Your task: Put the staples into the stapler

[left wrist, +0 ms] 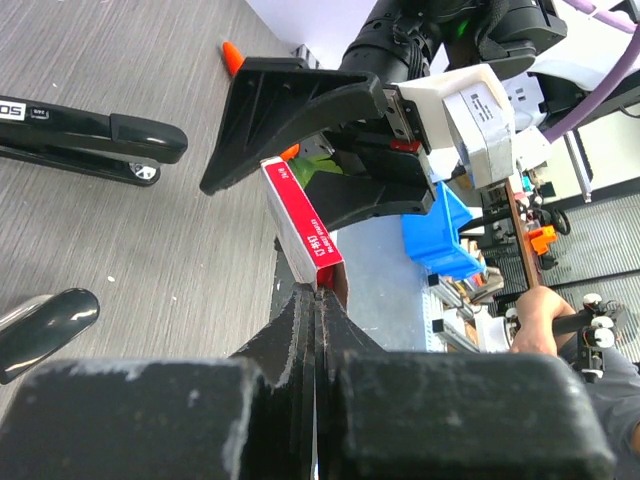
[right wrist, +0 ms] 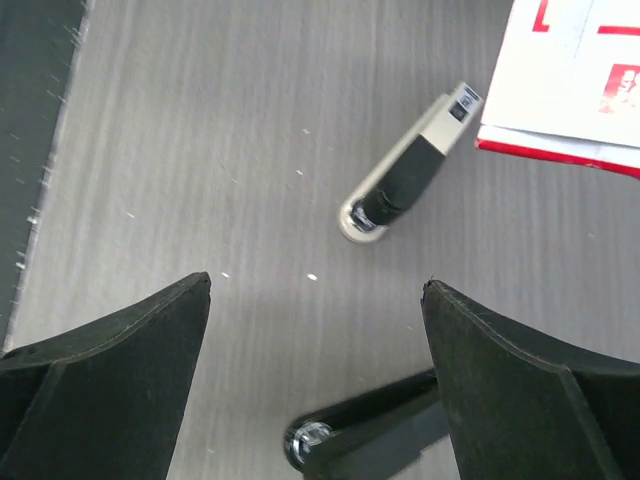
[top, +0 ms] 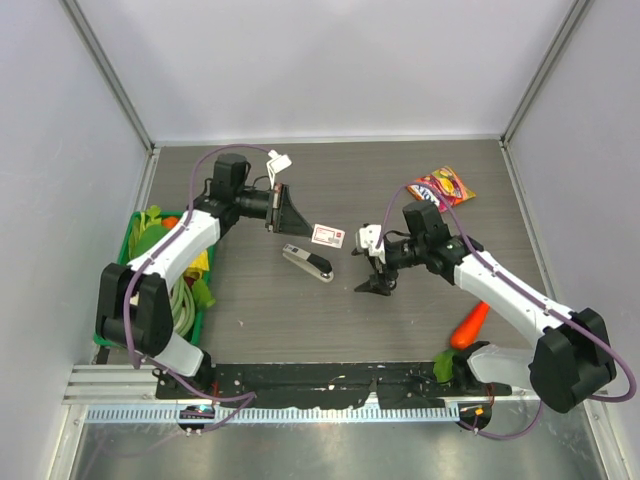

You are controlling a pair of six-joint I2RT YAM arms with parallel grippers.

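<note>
My left gripper (top: 309, 232) is shut at one end of a white and red staple box (top: 328, 236). In the left wrist view its fingers (left wrist: 318, 325) close at the near end of the box (left wrist: 305, 225). My right gripper (top: 366, 270) stands open just right of the box, and the right wrist view shows nothing held between its spread fingers. The stapler (top: 308, 263), grey with a black front end, rests on the table below the box. It also appears in the right wrist view, where the stapler (right wrist: 410, 165) is apart from the fingers.
A chip bag (top: 442, 190) lies at the back right. At the front right is a carrot (top: 470, 325). A green basket (top: 193, 330) of toy vegetables stands at the left. Clear table surrounds the stapler. A black piece with metal (right wrist: 345, 435), unidentified, shows low in the right wrist view.
</note>
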